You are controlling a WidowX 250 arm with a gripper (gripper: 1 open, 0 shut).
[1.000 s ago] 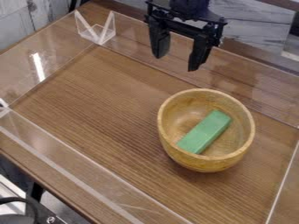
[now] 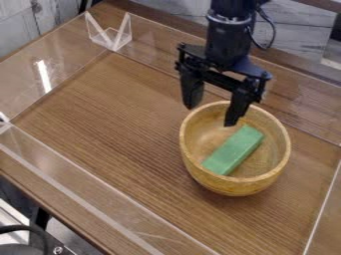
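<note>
My gripper (image 2: 217, 90) hangs from the top centre, black, its two fingers spread open above the back rim of a yellow bowl (image 2: 200, 165). A light green block (image 2: 233, 149) lies inside the bowl. Nothing shows between the fingers.
The wooden tabletop (image 2: 94, 149) is largely clear to the left and front. A transparent wire-like holder or container (image 2: 111, 35) stands at the back left. A black cable (image 2: 34, 239) shows at the lower left corner.
My gripper has come down and toward the front, from the back of the table to just over the bowl. The bowl and block have not visibly moved.
</note>
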